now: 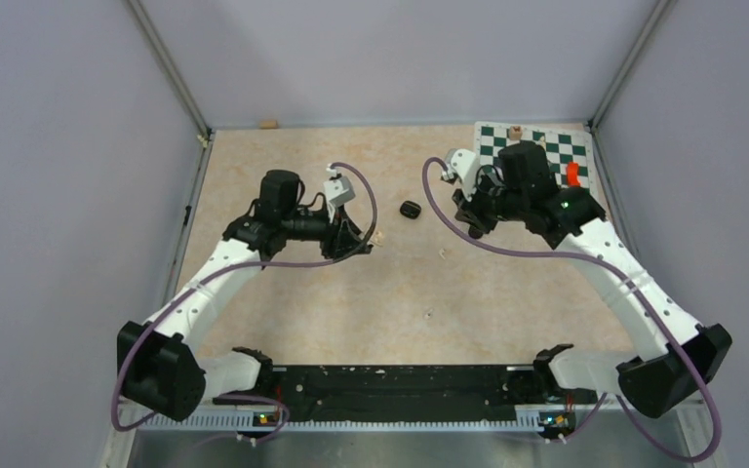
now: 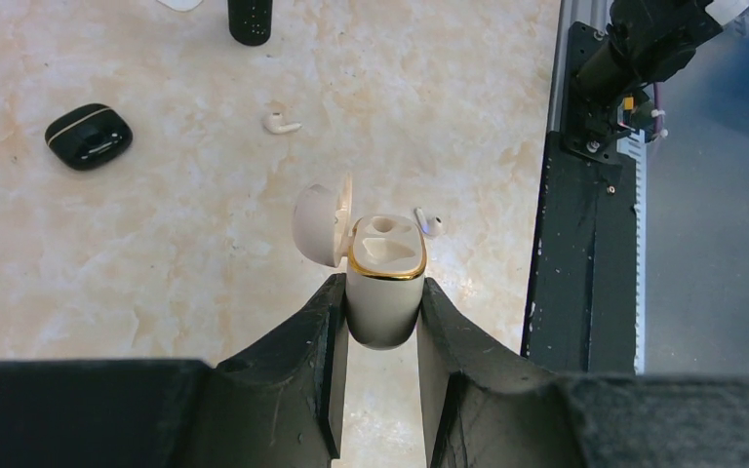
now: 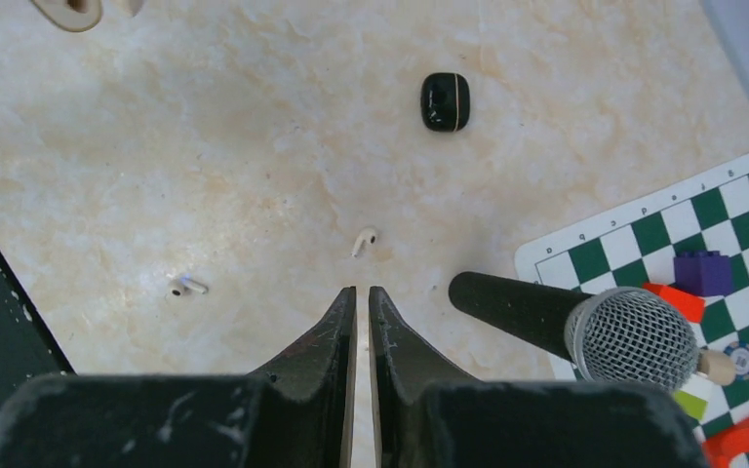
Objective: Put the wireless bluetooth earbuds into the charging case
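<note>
My left gripper is shut on the white charging case (image 2: 386, 283), held upright with lid open; its earbud wells look empty. Two white earbuds lie apart on the table: one toward the middle, another nearer the front edge, also seen in the right wrist view (image 3: 365, 240). My right gripper is shut, raised above the table at the right; no held thing shows between its fingertips.
A black glossy case (image 1: 410, 209) lies mid-table. A black mesh-topped cylinder (image 3: 517, 304) stands right of the middle earbud, beside a checkered board (image 3: 650, 231) with coloured blocks. The left and front table are mostly clear.
</note>
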